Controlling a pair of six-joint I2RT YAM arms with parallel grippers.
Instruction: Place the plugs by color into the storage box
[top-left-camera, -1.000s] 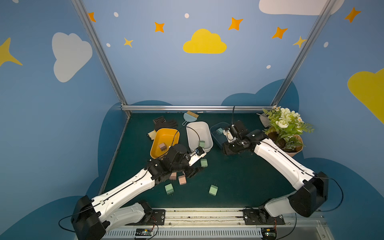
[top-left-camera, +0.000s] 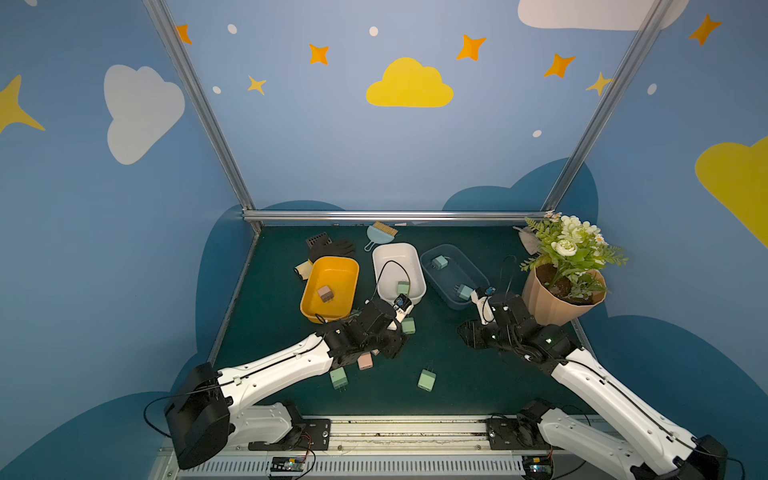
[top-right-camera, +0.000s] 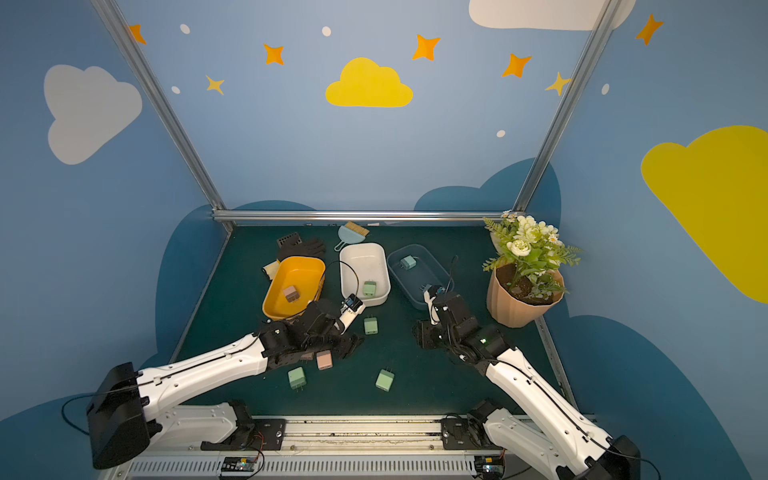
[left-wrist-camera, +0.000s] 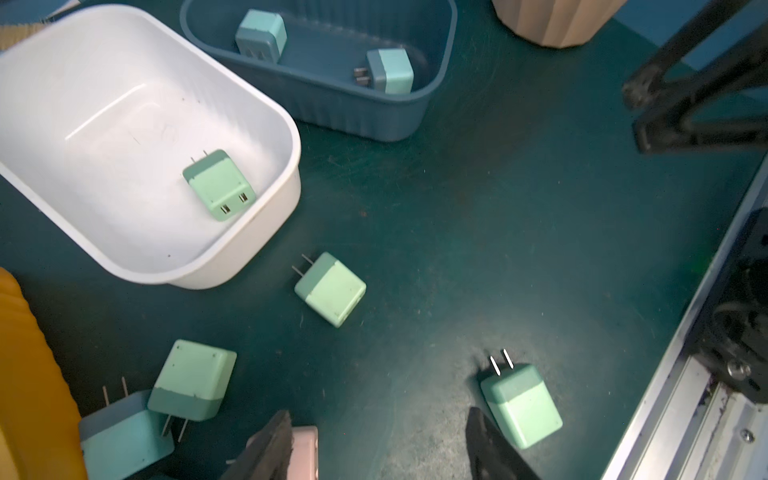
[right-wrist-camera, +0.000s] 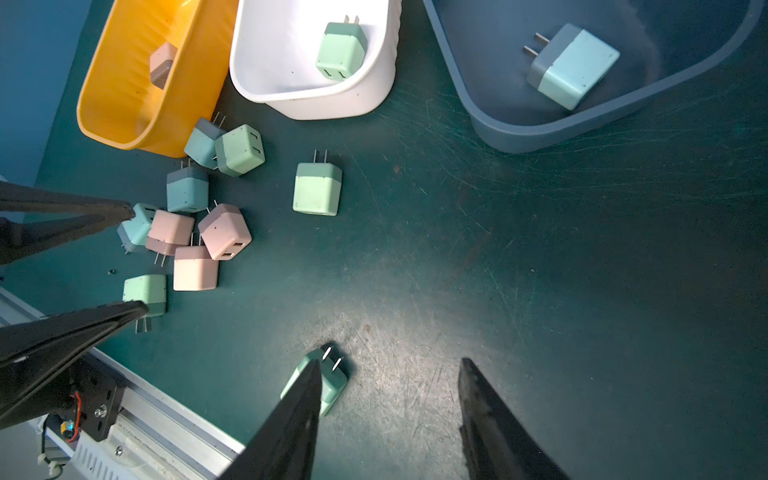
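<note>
My left gripper is open with nothing between its fingers, above the table; a pink plug (left-wrist-camera: 304, 452) shows partly behind one finger. My right gripper stands open and empty over the table in front of the blue box, a green plug (right-wrist-camera: 329, 384) beside one finger. In the white box (left-wrist-camera: 132, 278) lies one green plug (left-wrist-camera: 219, 185). The blue box (left-wrist-camera: 344, 104) holds two blue plugs, one of them a near blue plug (left-wrist-camera: 390, 70). A pink plug (right-wrist-camera: 162, 64) rests in the orange box (right-wrist-camera: 120, 144).
Loose blue, pink and green plugs cluster before the orange box, among them a blue plug (right-wrist-camera: 187, 189) and a pink plug (right-wrist-camera: 225, 232). A lone green plug (right-wrist-camera: 317, 189) lies before the white box. The flower pot (top-left-camera: 564, 300) stands right; front-right table is clear.
My right gripper has drawn back from over the blue box toward the front, uncovering the blue plugs there. My left gripper is now a little further right.
</note>
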